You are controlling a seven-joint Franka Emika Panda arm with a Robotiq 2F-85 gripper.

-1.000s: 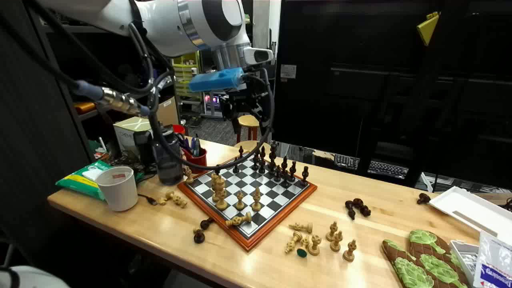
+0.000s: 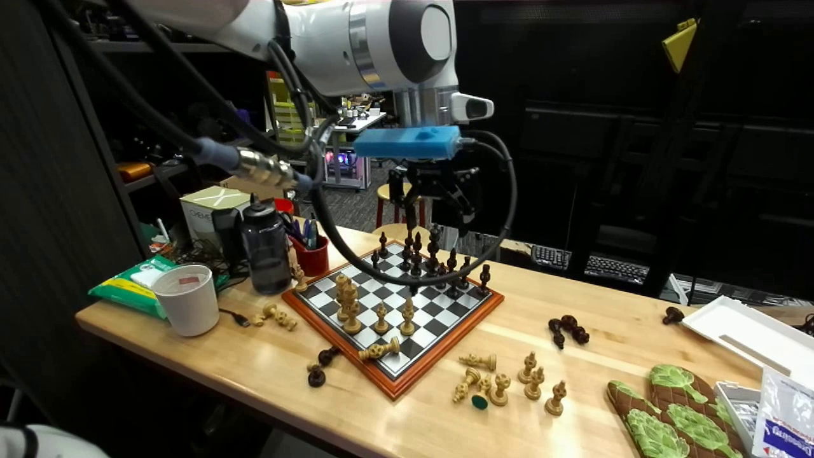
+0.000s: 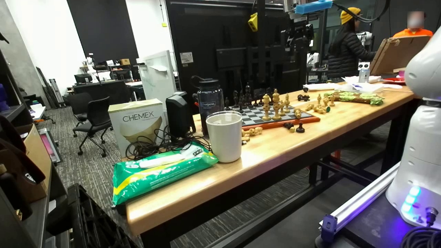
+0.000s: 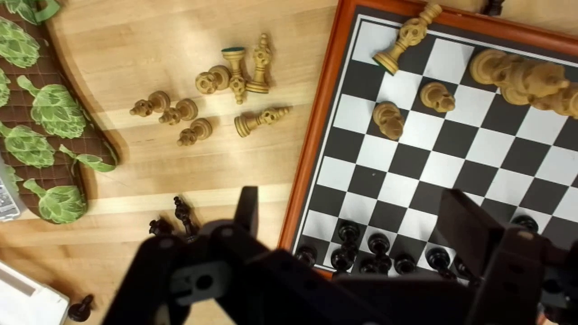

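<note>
A chessboard (image 2: 458,331) with a red-brown wooden frame lies on the table. Dark pieces (image 2: 432,250) stand crowded along its far side. Tan pieces (image 2: 407,316) stand near its front left, and one tan piece (image 4: 406,39) lies tipped across the board's edge. Off the board, several loose tan pieces (image 4: 236,73) are on the bare wood, some upright and some on their sides. A few dark pieces (image 2: 568,329) lie to the right of the board. My gripper hangs well above the board's right part, its fingers (image 4: 467,227) wide apart with nothing between them.
Right of the loose pieces lie a leaf-patterned mitt (image 2: 671,408) and a white tray (image 2: 751,336). A white cup (image 2: 187,300), a dark bottle (image 2: 267,252) and a red pen holder (image 2: 313,258) stand at the left. Wood scattered with loose chess pieces lies between the board and the mitt.
The arm and gripper have moved to the right and swung more upright over the board. The pieces and other table items appear unmoved.
</note>
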